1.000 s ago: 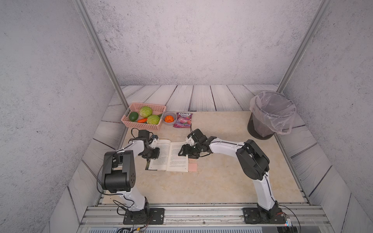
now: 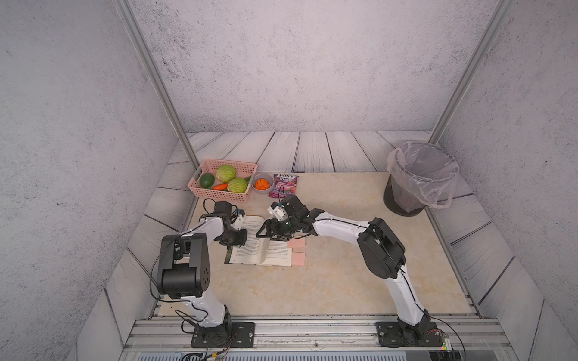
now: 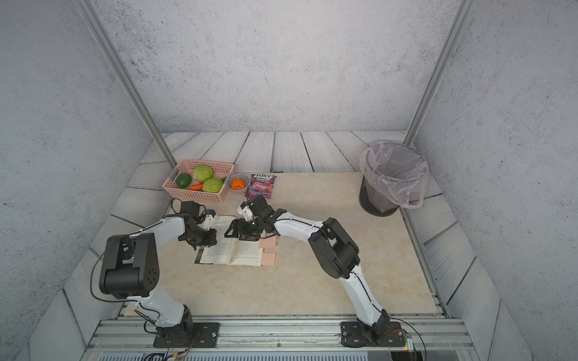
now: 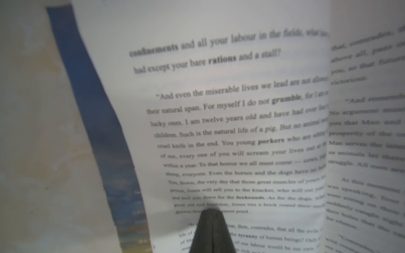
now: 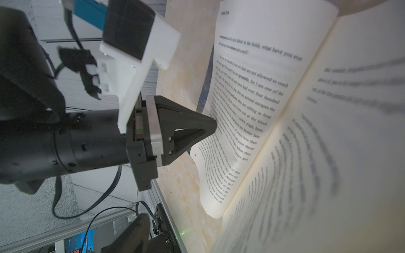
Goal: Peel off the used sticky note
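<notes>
An open book [image 2: 247, 252] lies on the table, with pink sticky notes [image 3: 268, 258] at its right edge. My left gripper is shut, its tips down on the left page with nothing visible between them. My right gripper [image 2: 263, 231] is over the book's middle, near the spine. In the right wrist view one of its own fingers shows at the lower left; the curved right page fills the near side and the left gripper's tip [image 5: 213, 124] rests on the far page.
A pink basket of vegetables [image 2: 195, 184], a bowl of orange pieces [image 2: 262, 184] and a purple packet [image 2: 285, 185] stand behind the book. A lined bin [image 2: 421, 174] is at the back right. The front and right of the table are clear.
My right gripper has moved left from the book's right side toward the spine, uncovering more of the upper pink note. The left arm has not visibly moved.
</notes>
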